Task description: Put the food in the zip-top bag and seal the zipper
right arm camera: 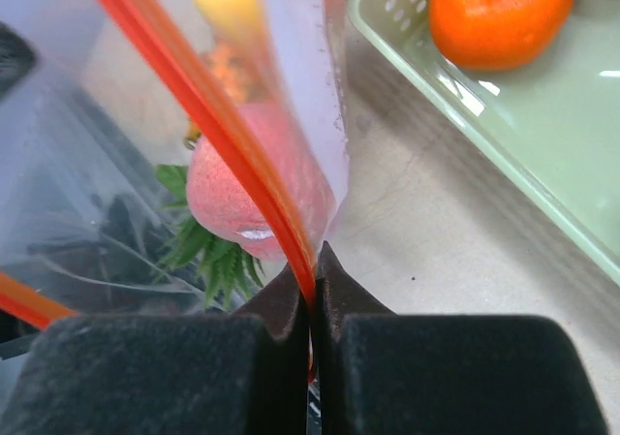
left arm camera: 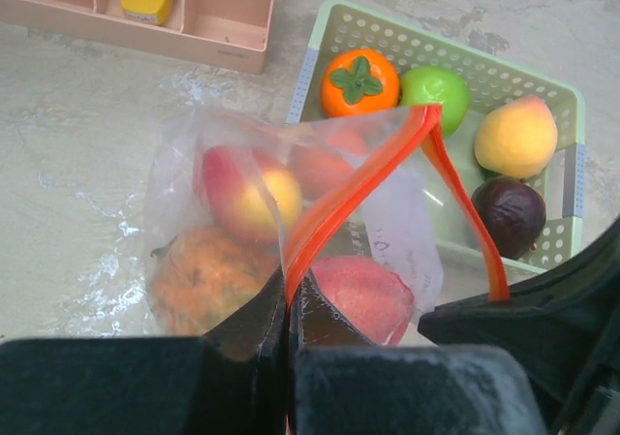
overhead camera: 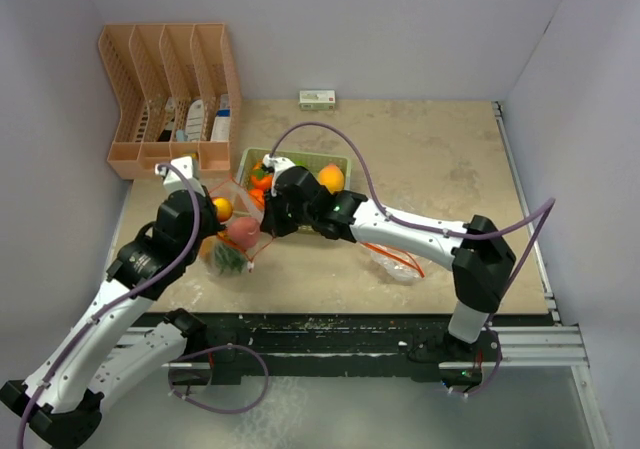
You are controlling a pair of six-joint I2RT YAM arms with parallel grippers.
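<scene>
A clear zip-top bag [left arm camera: 179, 178] with orange zipper strips holds several foods: a red-yellow fruit [left arm camera: 250, 193], an orange piece [left arm camera: 211, 278] and a pinkish-red one [left arm camera: 363, 295]. Green leaves [right arm camera: 218, 256] show through the plastic as well. One part of the rim is pinched in my left gripper, the orange strip [left arm camera: 358, 188] running down between its fingers. Across the mouth, my right gripper is shut on the other strip [right arm camera: 228, 130]. Between the two grippers the mouth gapes, the strips standing apart.
Behind the bag sits a green basket [left arm camera: 441, 33] with a persimmon [left arm camera: 359, 81], a green apple [left arm camera: 435, 98], a peach [left arm camera: 515, 137] and a dark fruit [left arm camera: 509, 214]. Another clear bag [overhead camera: 397, 263] lies to the right. A pink divided rack [overhead camera: 170, 99] stands back left.
</scene>
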